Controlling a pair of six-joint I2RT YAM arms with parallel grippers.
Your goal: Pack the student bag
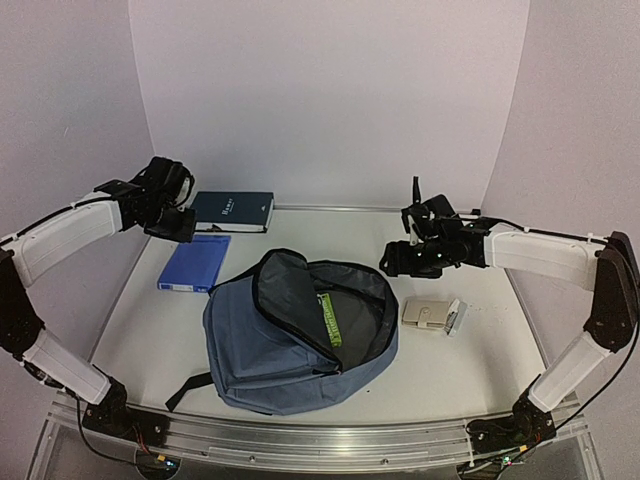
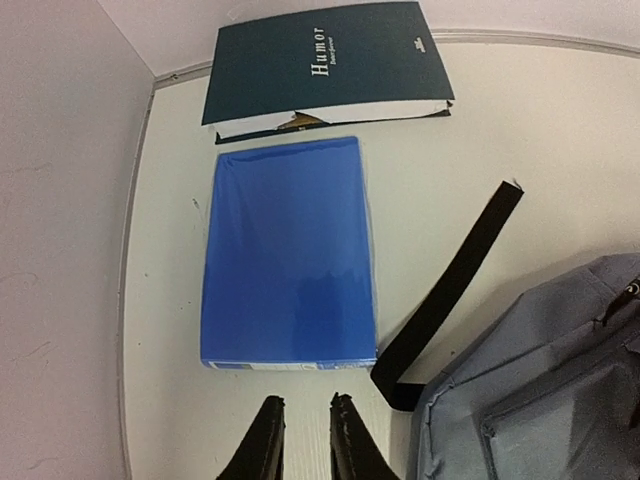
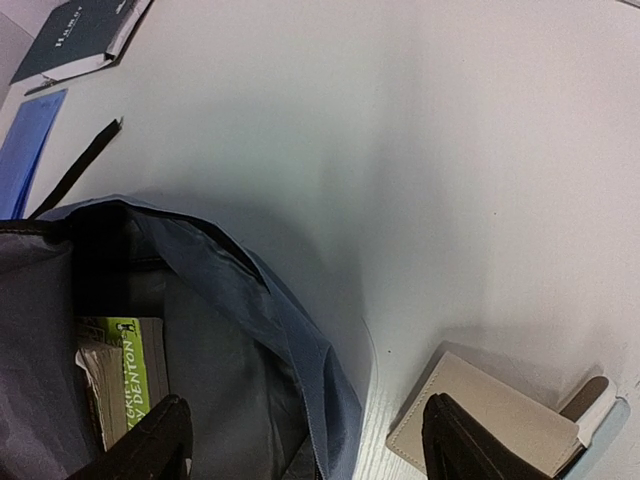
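Observation:
The blue-grey backpack (image 1: 280, 345) lies unzipped at the front of the table. A green-spined book (image 1: 329, 320) is inside it. Flat on the left side rests a blue folder (image 2: 288, 255), with the dark "Humor" book (image 2: 330, 70) just behind it. My left gripper is raised over that side, its fingers parted a little with nothing between. On the right, my right gripper hangs near the bag's opening, fingers wide apart and empty. A beige wallet-like case (image 3: 490, 415) lies on the table beyond its right finger.
Something flat in brown, white and pale blue pokes out at the beige case's end. A black strap (image 2: 450, 285) stretches from the bag beside the folder. Bare table (image 1: 325, 225) spreads between the dark book and my right arm. Walls close off the left, back and right.

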